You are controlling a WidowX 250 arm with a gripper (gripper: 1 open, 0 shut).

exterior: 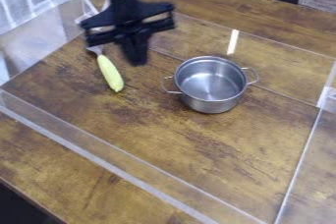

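Observation:
My gripper [133,41] is a dark, motion-blurred shape in the upper left of the camera view, raised above the table; its fingertips are too blurred to show how they stand. A yellow corn cob [110,75] lies on the wooden table just below it, on the left. A steel pot [210,83] with two side handles stands right of centre, apart from the corn.
Clear low walls border the wooden table [171,159]. A thin white strip [233,42] stands or lies behind the pot. The front and right of the table are bare.

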